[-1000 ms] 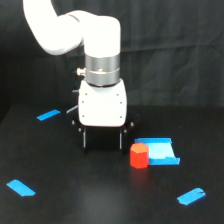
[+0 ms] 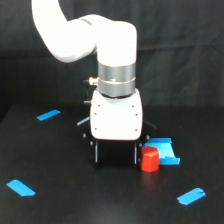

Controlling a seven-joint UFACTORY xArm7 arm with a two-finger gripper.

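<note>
A small red block (image 2: 150, 160) rests on the black table, covering the left part of a light-blue taped patch (image 2: 166, 151) from this angle. My white-bodied gripper (image 2: 117, 158) hangs low, pointing down, to the left of the block. Its thin dark fingers stand well apart, and no object shows between them. The right finger is close to the block's left side; whether they touch, I cannot tell against the dark background.
Blue tape strips lie at the table's far left (image 2: 48, 115), front left (image 2: 20, 188) and front right (image 2: 191, 196). The front middle of the table is clear. A dark curtain (image 2: 185, 60) hangs behind.
My gripper has moved right and lower. The red block has shifted a little to the right and slightly towards the camera.
</note>
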